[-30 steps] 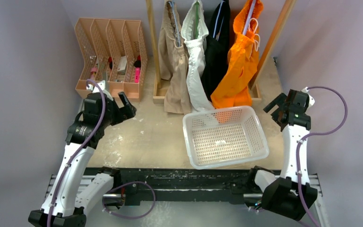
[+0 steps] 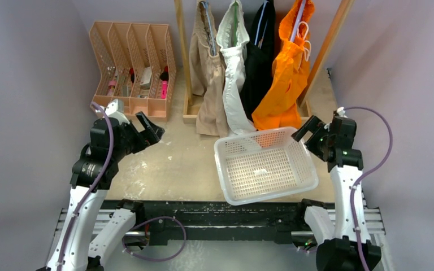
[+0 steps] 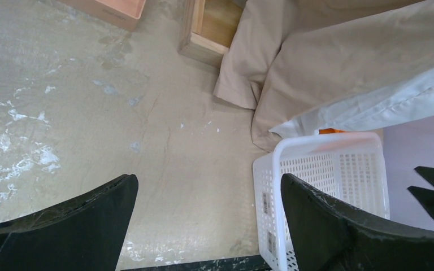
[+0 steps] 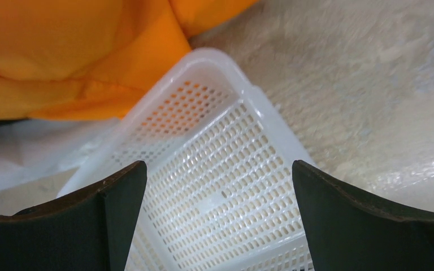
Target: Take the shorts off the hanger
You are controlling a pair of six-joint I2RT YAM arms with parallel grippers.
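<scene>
Four pairs of shorts hang side by side at the back: beige shorts [image 2: 207, 84], white shorts [image 2: 234, 84], black shorts [image 2: 256, 73] and orange shorts [image 2: 285, 79]. Each is on a hanger, with the lilac hanger [image 2: 298, 21] inside the orange pair. My left gripper [image 2: 150, 127] stands open over the table, left of the beige shorts and apart from them. At the basket's right back corner, my right gripper [image 2: 303, 132] is open, its fingers empty. From the right wrist view, the orange shorts [image 4: 90, 51] lie beyond the basket.
A white perforated basket [image 2: 221, 169] sits on the table in front of the shorts. A wooden rack [image 2: 182, 45] frames the hanging clothes. The pink divided organizer [image 2: 157, 110] holding small items is at the back left. Bare table lies between my left gripper and the basket.
The right gripper has moved left, from beside the basket to its right back corner. The basket has shifted slightly left. My left arm has moved a little toward the front.
</scene>
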